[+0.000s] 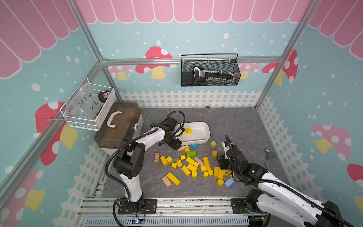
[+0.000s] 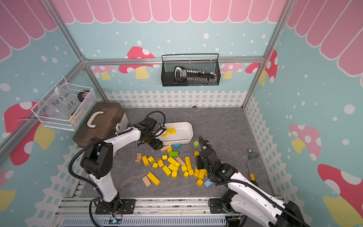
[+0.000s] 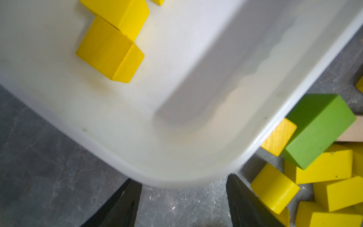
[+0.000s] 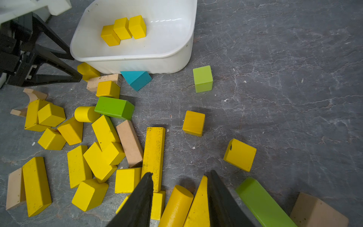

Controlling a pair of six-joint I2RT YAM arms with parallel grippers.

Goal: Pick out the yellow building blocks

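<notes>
A white bin (image 1: 200,130) holds three yellow cubes (image 4: 137,26). My left gripper is at the bin's near left corner, its fingers apart just outside the wall, with yellow blocks (image 3: 274,187) to their right; between the fingers in the left wrist view are bin wall and floor. My right gripper stands open over the right of the pile, above a yellow cylinder (image 4: 175,208) and a long yellow block (image 4: 198,208). Many more yellow blocks (image 4: 77,164) lie scattered in front of the bin, mixed with green (image 4: 113,107), blue and wooden ones.
A brown-lidded case (image 1: 117,132) stands at the back left. The floor right of the bin (image 4: 279,68) is mostly clear. A wire basket (image 1: 209,75) hangs on the back wall.
</notes>
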